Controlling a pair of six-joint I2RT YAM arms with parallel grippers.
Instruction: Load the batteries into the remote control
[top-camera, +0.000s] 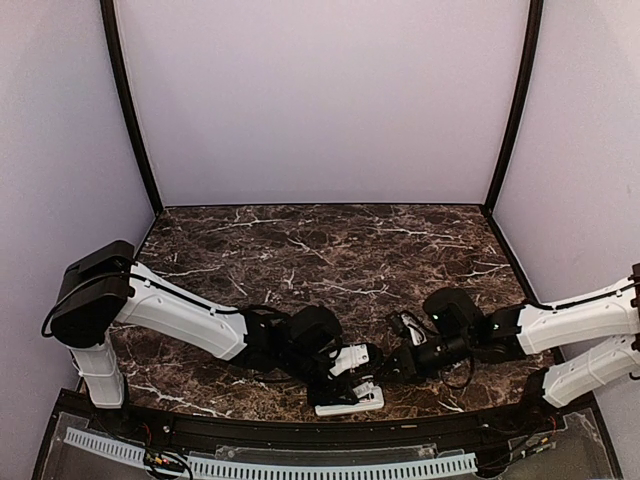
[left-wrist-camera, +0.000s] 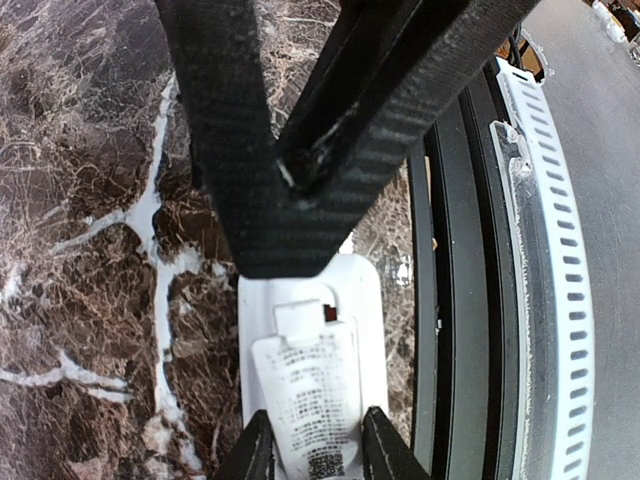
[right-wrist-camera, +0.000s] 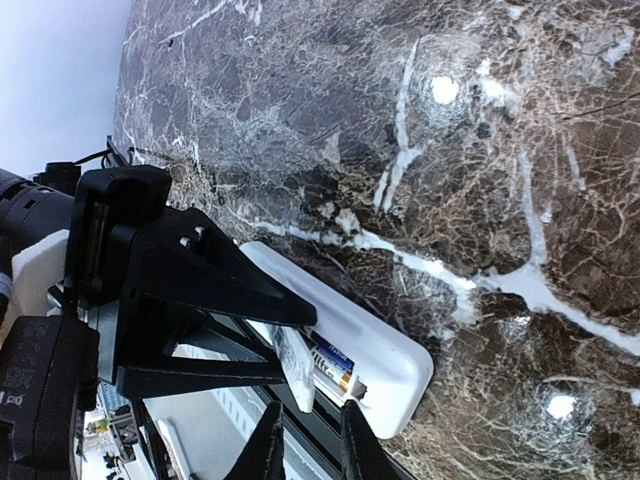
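The white remote control (top-camera: 362, 404) lies on the table near its front edge. Inside its open compartment a blue-and-orange battery (right-wrist-camera: 338, 366) shows in the right wrist view; the rest of the compartment is covered. My left gripper is shut on the white battery cover (left-wrist-camera: 310, 385), gripping its sides and keeping it tilted over the remote. Close to the remote's end, my right gripper stands part open, with nothing seen between its fingers. Its dark fingers (left-wrist-camera: 280, 235) loom over that end in the left wrist view.
A dark frame bar (top-camera: 275, 430) and a white slotted strip (top-camera: 335, 468) run along the table's front, just beyond the remote. The marble-patterned table (top-camera: 320, 250) is clear toward the back.
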